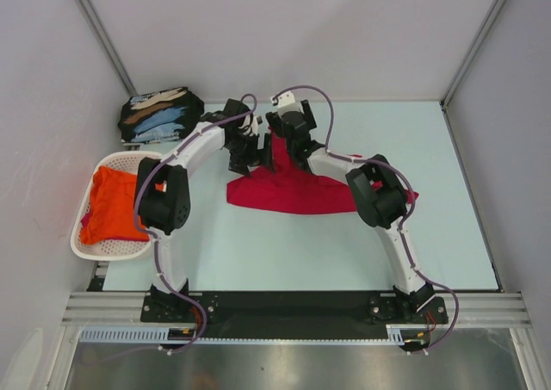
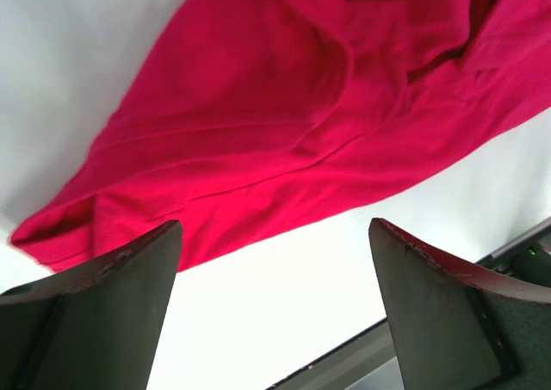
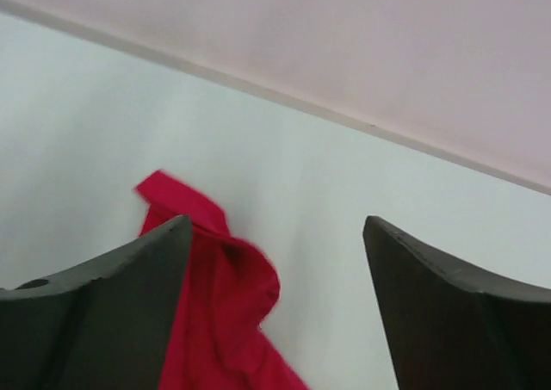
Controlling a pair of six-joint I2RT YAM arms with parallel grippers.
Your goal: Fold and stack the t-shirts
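A crumpled red shirt (image 1: 293, 199) lies across the middle of the table, one part reaching toward the back edge. In the left wrist view the red cloth (image 2: 250, 149) lies in loose folds beyond my left gripper, whose fingers are wide apart with nothing between. My right gripper is open too, above the back of the table. A raised-looking flap of red cloth (image 3: 245, 295) shows below and between its fingers, near the left one. In the top view the arms cover part of the shirt.
A white basket (image 1: 79, 235) with orange clothing (image 1: 116, 205) stands at the left. At the back left lies a stack of folded shirts (image 1: 160, 116). The front and right of the table are bare. A wall rises behind the back edge.
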